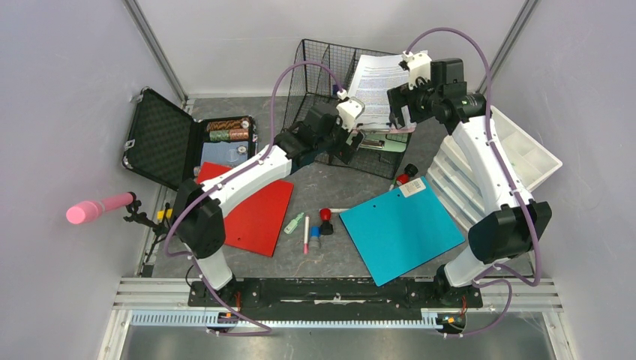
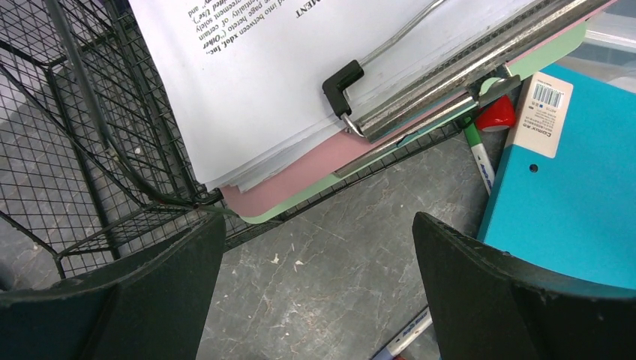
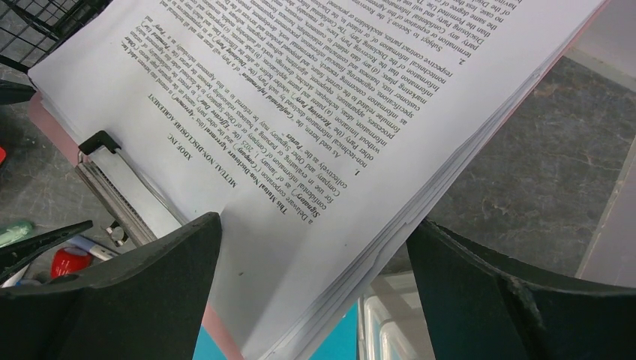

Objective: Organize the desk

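Observation:
A clipboard holding a stack of printed papers [image 1: 377, 82] leans at the top of a black wire rack [image 1: 298, 90]; its metal clip [image 2: 427, 82] faces the front. By the clipboard's front left corner is my left gripper [image 1: 351, 145], fingers apart and nothing between them. My right gripper [image 1: 398, 109] is over the clipboard's right side, also open. In the right wrist view the papers' right edge [image 3: 352, 281] runs through the space between its fingers; whether they touch it, I cannot tell. A teal folder [image 1: 405, 229] and a red folder [image 1: 259, 214] lie on the desk.
An open black case [image 1: 161, 135] with spools stands left. White drawers [image 1: 525, 154] stand right, under my right arm. Markers, a green bottle [image 1: 293, 223] and a red stamp [image 1: 325, 215] lie front centre. Bare grey desk [image 1: 315, 187] shows in the middle.

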